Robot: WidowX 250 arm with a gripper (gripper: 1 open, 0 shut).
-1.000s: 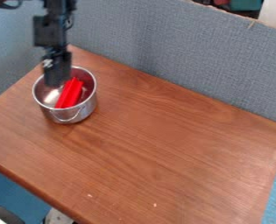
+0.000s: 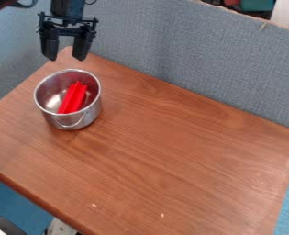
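Note:
A silver metal pot (image 2: 55,116) with a wire handle stands on the wooden table near its left side, holding red elongated objects (image 2: 74,96). My black gripper (image 2: 67,51) hangs at the top left, above and behind the pot, with its fingers apart and nothing seen between them.
The wooden table (image 2: 183,156) is clear across its middle and right. A grey padded wall (image 2: 195,55) runs along the back, and a light blue strip (image 2: 286,207) lies at the right edge.
My gripper has risen from inside or just over the pot to above it, toward the top of the view. The pot and red objects look unmoved.

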